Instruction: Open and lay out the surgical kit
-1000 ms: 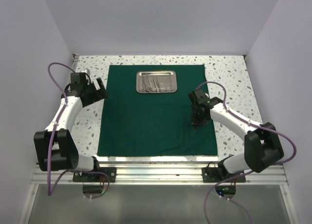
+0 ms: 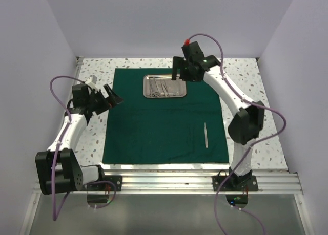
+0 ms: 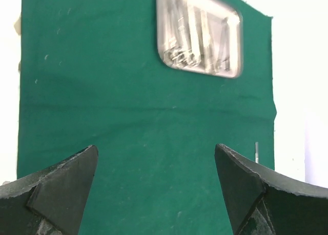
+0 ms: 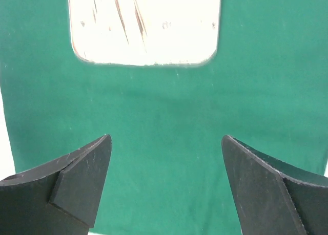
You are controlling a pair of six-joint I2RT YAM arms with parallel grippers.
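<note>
A metal tray (image 2: pixel 165 94) holding several slender instruments and scissors sits at the back of the dark green cloth (image 2: pixel 154 132). One thin silver instrument (image 2: pixel 206 135) lies apart on the cloth at the front right. My left gripper (image 2: pixel 108 97) is open above the cloth's left edge, with nothing between its fingers in the left wrist view. My right gripper (image 2: pixel 182 68) is open and raised near the tray's back right; in the right wrist view, the tray is ahead of it and only cloth shows between its fingers.
The speckled table (image 2: pixel 92 143) shows around the cloth, with grey walls on both sides and behind. The middle and front left of the cloth are clear.
My right gripper has risen from the lone instrument at the front right and moved back toward the tray, leaving that instrument on the cloth. My left gripper has shifted slightly.
</note>
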